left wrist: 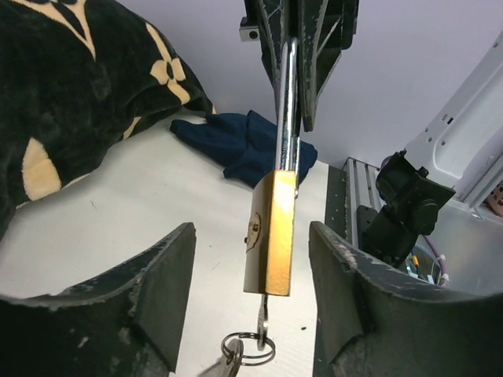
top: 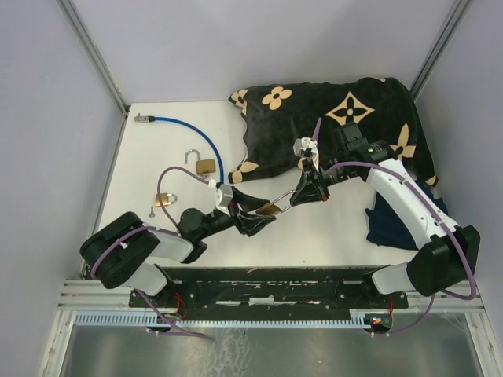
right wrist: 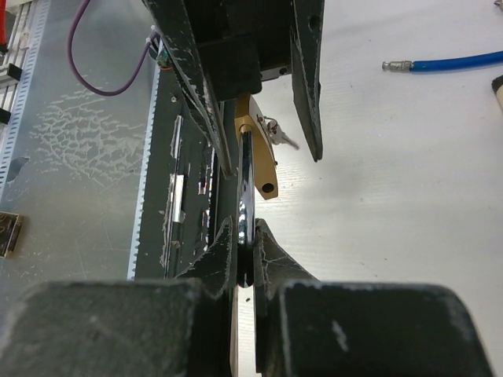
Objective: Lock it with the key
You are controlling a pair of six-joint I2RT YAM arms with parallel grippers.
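Note:
A brass padlock [left wrist: 275, 232] hangs from its long steel shackle, on which my right gripper is shut. A key on a ring [left wrist: 247, 345] hangs from the lock's underside. My left gripper [top: 255, 210] is part open around the padlock body; in the left wrist view its dark fingers stand on either side of it, apart from it there. In the right wrist view the key [right wrist: 279, 135] shows behind the body, between the left fingers.
Two other padlocks [top: 204, 166] [top: 165, 199] lie on the left of the white board, near a blue hose [top: 189, 127]. A black patterned cushion [top: 275, 141] and navy cloth [top: 393, 228] lie back and right.

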